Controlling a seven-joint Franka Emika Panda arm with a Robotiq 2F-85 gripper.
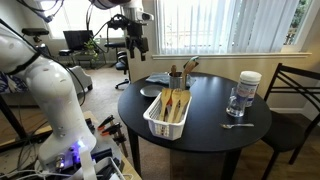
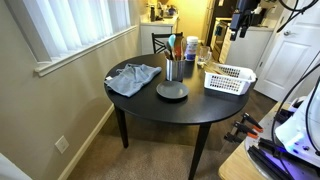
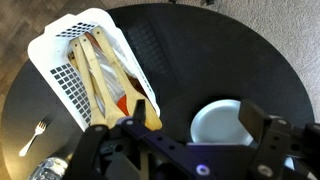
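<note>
My gripper (image 1: 135, 52) hangs high above the left side of the dark round table. The wrist view shows its two fingers wide apart, with nothing between them. A white basket (image 1: 166, 130) stands near the table's front edge, holding several wooden utensils (image 3: 97, 75). In the wrist view the basket lies to the upper left of the fingers. A round plate (image 3: 222, 122) shows below the gap between the fingers; it looks white there but dark grey in exterior view 2. Behind the plate stands a metal holder (image 2: 176, 70) with several upright utensils.
A crumpled blue-grey cloth (image 2: 133, 79) lies by the window side. At the opposite side are a clear pitcher (image 1: 236, 104), a tall white-and-blue container (image 1: 250, 82) and a fork (image 1: 238, 125). A dark chair (image 1: 293, 110) stands beyond. The middle of the table is bare.
</note>
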